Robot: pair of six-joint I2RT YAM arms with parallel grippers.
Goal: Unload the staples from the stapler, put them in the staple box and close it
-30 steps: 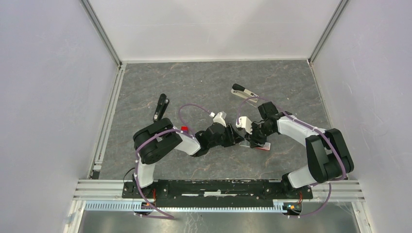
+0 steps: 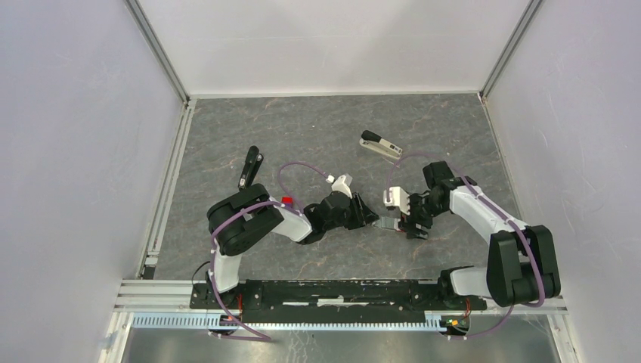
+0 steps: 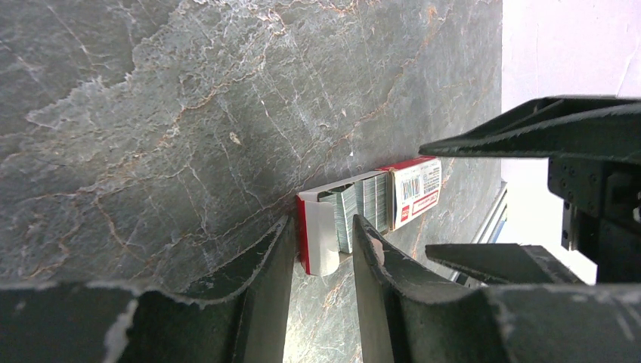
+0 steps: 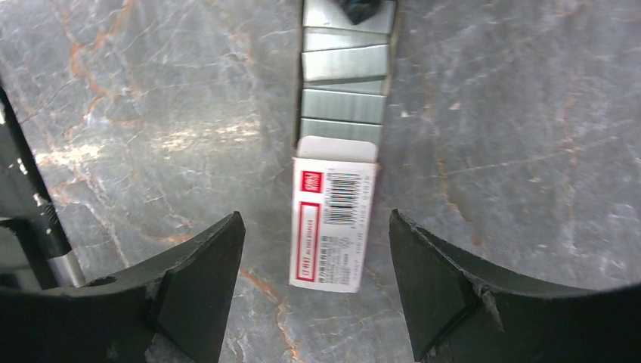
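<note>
A small red-and-white staple box lies on the grey table, its printed sleeve (image 4: 332, 227) drawn partway off the inner tray. Several rows of silver staples (image 4: 344, 64) show in the tray (image 3: 323, 234), also visible in the top view between both hands. At the tray's end, my left gripper is open, with the white end flap between its narrow-set fingers; touching cannot be made out. My right gripper is spread open over the sleeve, a gap on each side. A black-and-white stapler (image 2: 382, 145) lies farther back, its long parts splayed.
A second black stapler (image 2: 250, 166) lies at the left, beyond the left arm. Something small and red (image 2: 286, 200) sits behind that arm, partly hidden. The back of the table and its front middle are clear.
My right gripper has moved to the right, away from the left one. More of the silver staples now shows between them. The left arm and both staplers have not moved.
</note>
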